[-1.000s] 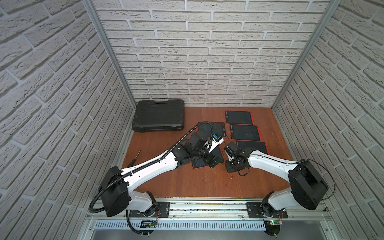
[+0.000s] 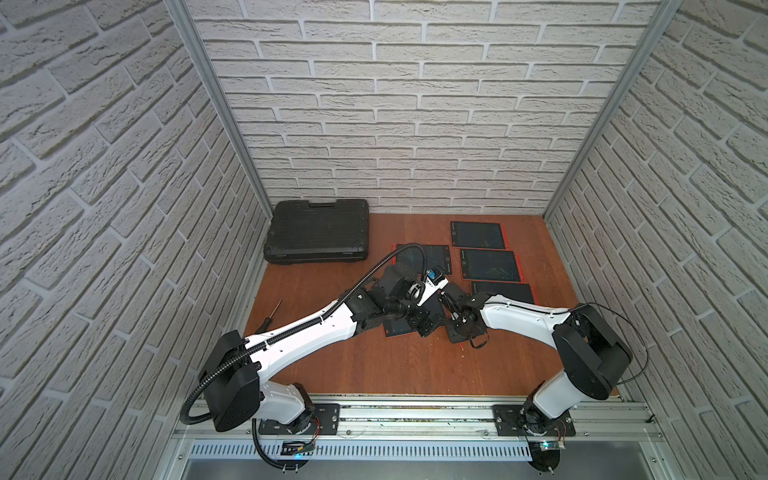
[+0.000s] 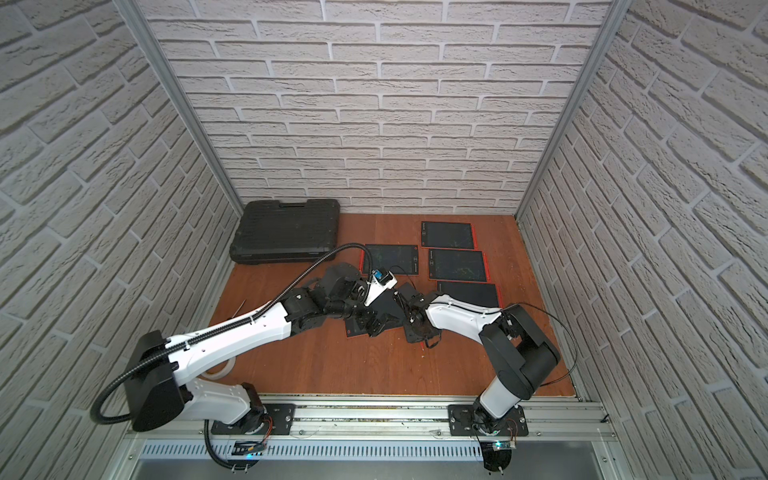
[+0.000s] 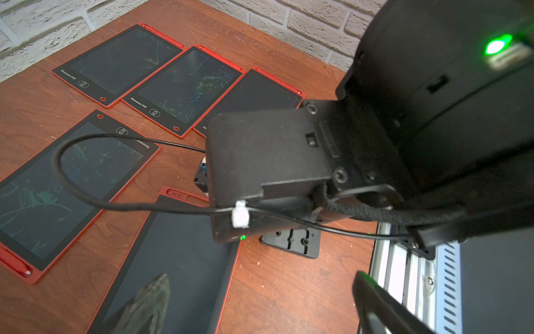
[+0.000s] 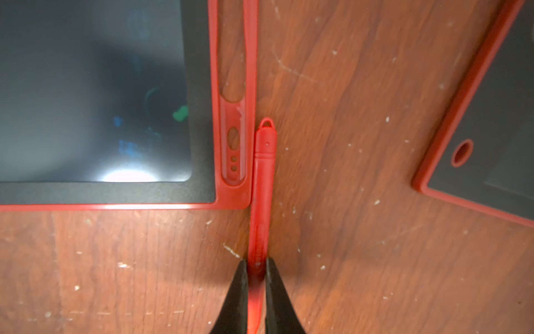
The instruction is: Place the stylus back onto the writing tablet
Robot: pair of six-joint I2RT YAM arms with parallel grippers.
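Observation:
The red stylus lies on the wood right beside a tablet, along its red edge with the empty stylus slot. The fingertips of my right gripper are around the stylus's lower part, pressed closely to both sides. My left gripper stands open above a tablet, in the middle of the top views, with nothing seen between its blurred fingers. In the top views both wrists hide much of the central area.
Several more tablets lie at the back and right. A black case fills the back left, a screwdriver lies at the left, and the front strip of table is mostly clear.
In the top left view my right arm has moved a little to the left, toward the middle. The left arm has not visibly moved.

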